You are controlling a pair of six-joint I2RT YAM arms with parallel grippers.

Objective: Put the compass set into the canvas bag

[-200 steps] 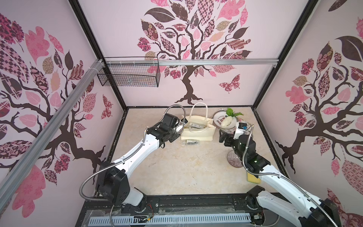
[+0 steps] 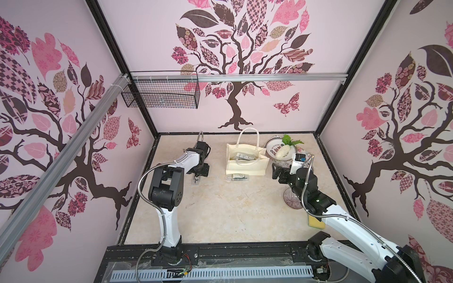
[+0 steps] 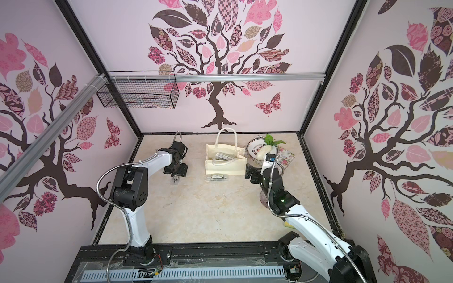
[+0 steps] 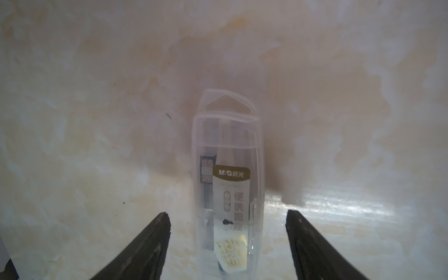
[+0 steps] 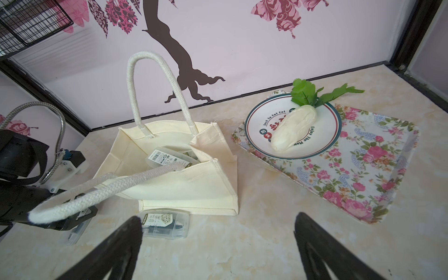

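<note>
Below my left gripper lies a clear plastic compass set [image 4: 231, 186] with a white M&G label; the open fingers stand on either side of it, apart from it. The cream canvas bag [image 5: 186, 191] stands upright, one handle up and the other drooping forward. Inside it shows a clear package with a white barcode label [image 5: 165, 157]. Another clear case [image 5: 165, 225] lies flat against the bag's front. To the right of the bag, my right gripper is open with nothing between its fingers.
Right of the bag, a floral tray [image 5: 368, 168] bears a plate [image 5: 261, 114] with a white radish [image 5: 295, 128]. A pinkish round dish [image 2: 292, 198] and a yellow sponge [image 2: 316, 222] lie near the right arm. The front middle of the table is clear.
My left gripper has swung left, away from the bag, and now stands over the compass set at the left. The right arm has barely moved.
</note>
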